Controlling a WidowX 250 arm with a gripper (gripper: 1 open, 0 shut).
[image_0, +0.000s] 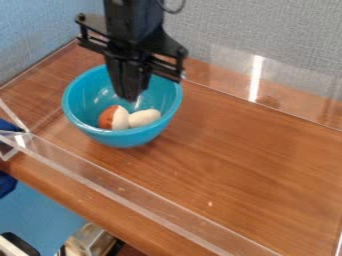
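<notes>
A turquoise bowl (160, 105) sits on the wooden table at the left of the view, holding a red-and-white egg-shaped piece (112, 117) and a pale egg-shaped piece (144, 117). My dark gripper (130, 92) hangs down into the back of the bowl, above and behind these pieces, its fingertips close together and looking shut. I see nothing held between them; whether they touch anything is unclear.
Bare wooden table (241, 180) fills the right and front. A clear raised edge runs along the front left, with blue and metal items beyond it. A grey textured wall stands behind.
</notes>
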